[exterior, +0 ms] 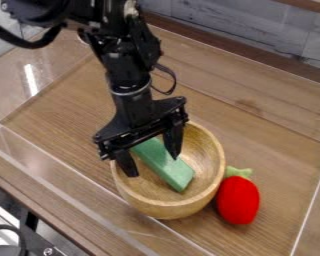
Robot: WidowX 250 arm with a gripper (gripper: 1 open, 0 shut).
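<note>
My black gripper (149, 148) reaches down into a wooden bowl (172, 205), its fingers spread open on either side of a green block (171, 171) lying tilted inside. The upper part of the block is hidden under the gripper. A red strawberry-like object with a green top (238, 201) lies just to the right of the bowl.
The wooden table (256, 120) is clear behind and left of the bowl. A pale wall runs along the back. A cable shows at the bottom left corner, off the table's front edge.
</note>
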